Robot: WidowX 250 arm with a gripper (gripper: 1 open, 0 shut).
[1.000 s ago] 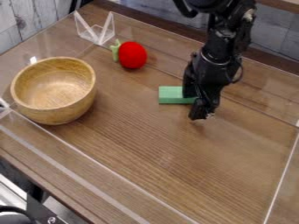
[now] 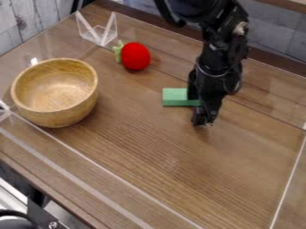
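My black gripper (image 2: 206,106) reaches down from the top over a green block (image 2: 180,97) on the wooden table (image 2: 143,161). Its lower part covers the block's right end. The fingertips are dark and overlapping, so whether they are open or shut on the block is unclear.
A tan bowl (image 2: 54,94) sits on the left. A red tomato-like object (image 2: 135,56) with green at its left lies at the upper middle. A white wire-like piece (image 2: 98,29) is farther back. The front and right of the table are clear.
The gripper's lower part has shifted and looks narrower and slightly lower than before. The green block looks unmoved.
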